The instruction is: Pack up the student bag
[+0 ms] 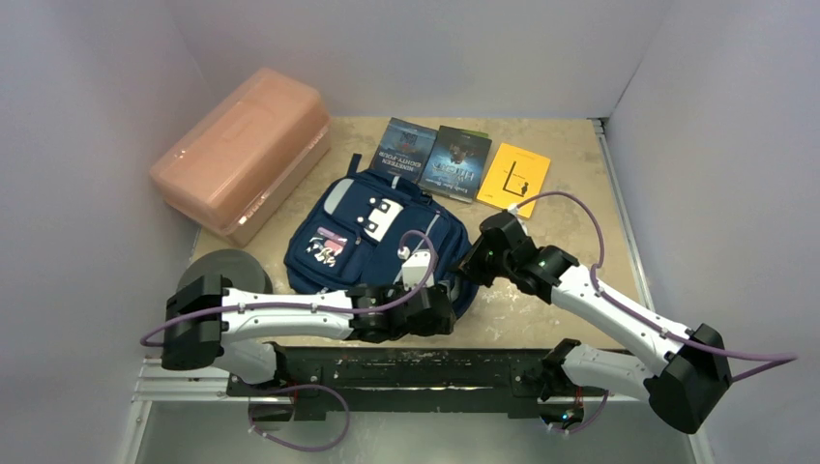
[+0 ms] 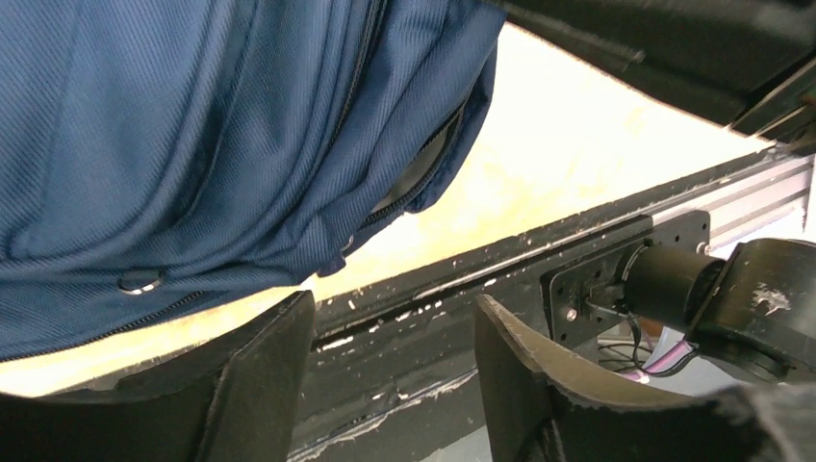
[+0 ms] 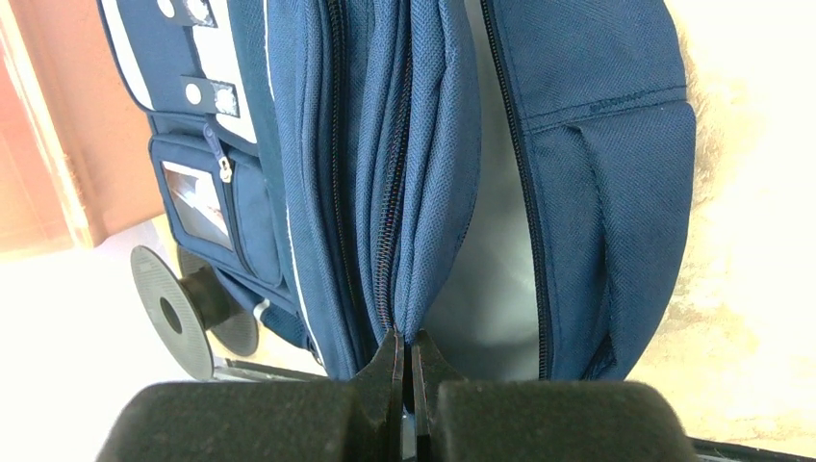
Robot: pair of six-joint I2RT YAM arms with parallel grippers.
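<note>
A navy backpack (image 1: 343,232) lies on the table, its side zipper opened, showing grey lining (image 3: 496,298) in the right wrist view. My right gripper is shut at the bag's zippered edge, fabric at its tips; whether any is between them is unclear. My left gripper is above the bag's front-right corner, fingers apart with nothing between them. Three books lie behind the bag: a dark blue one (image 1: 403,145), another dark one (image 1: 454,164) and a yellow one (image 1: 512,177).
A pink lidded box (image 1: 239,145) stands at back left, a dark spool (image 1: 213,271) at left. The bare tabletop (image 1: 590,242) at right is clear apart from my right arm.
</note>
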